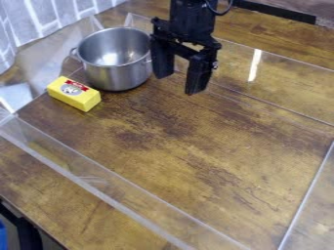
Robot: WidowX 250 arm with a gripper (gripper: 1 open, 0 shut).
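My black gripper [182,76] hangs over the upper middle of the wooden table, open, its two fingers apart with nothing visible between them. It is to the right of a steel pot [115,61]. A yellow box [73,95] with a red and white label lies at the left, below and left of the pot.
The wooden surface [196,171] is clear across the middle, right and front. Transparent walls edge the area at the left, back and right. A crumpled light material [16,94] is at the far left.
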